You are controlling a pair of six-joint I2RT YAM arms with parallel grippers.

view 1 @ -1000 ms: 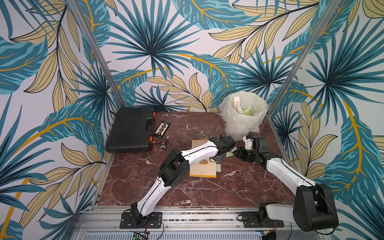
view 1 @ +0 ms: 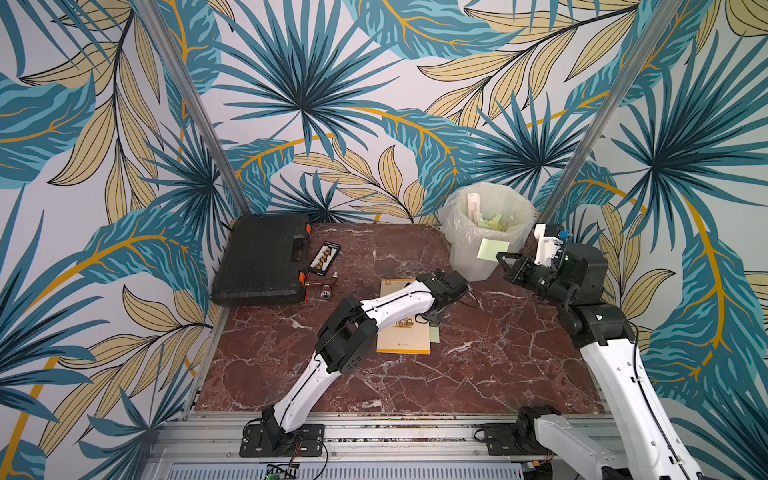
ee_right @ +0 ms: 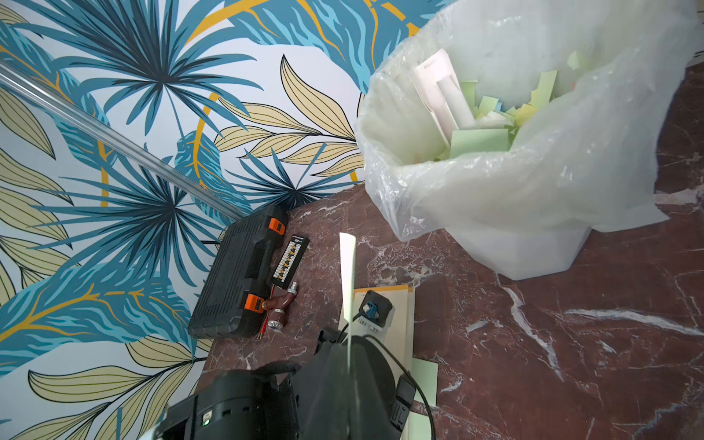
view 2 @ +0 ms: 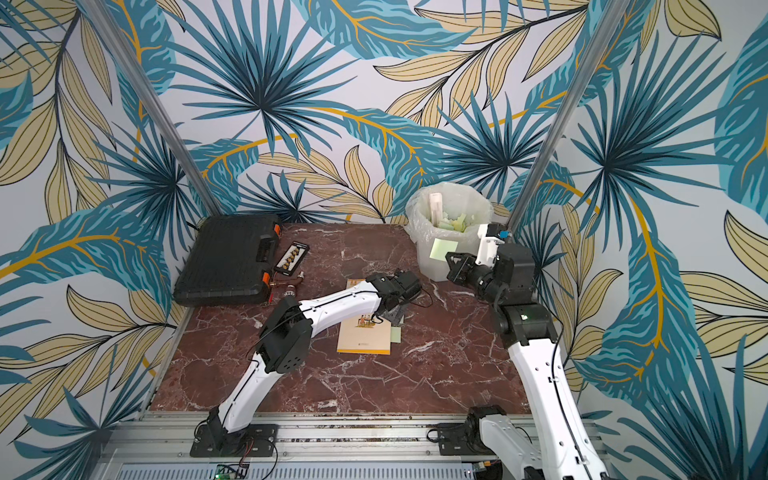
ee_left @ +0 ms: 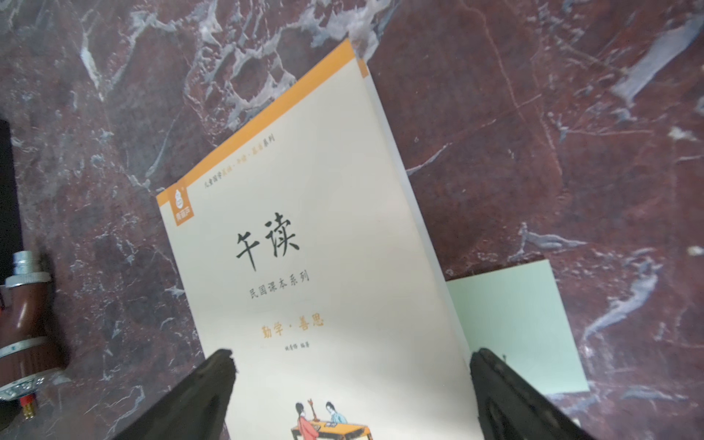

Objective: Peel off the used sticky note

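Note:
A pale green sticky note (view 1: 493, 248) is raised in my right gripper (view 1: 504, 261), which is shut on it in front of the waste bin; in the right wrist view the note (ee_right: 347, 271) stands edge-on between the fingertips. My left gripper is open over a cream booklet (ee_left: 315, 212), its fingers blurred at the lower edge of the left wrist view. Another green note (ee_left: 513, 322) lies at the booklet's right side, partly hidden by it.
The bag-lined bin (ee_right: 528, 205) holds scraps of paper at the back right. A black case (view 1: 256, 257), a small tray (view 1: 324, 257) and a brown tool (ee_left: 25, 330) occupy the left. The front of the table is clear.
My right gripper has risen from beside the booklet toward the bin, carrying the green note upward. The left arm has barely moved.

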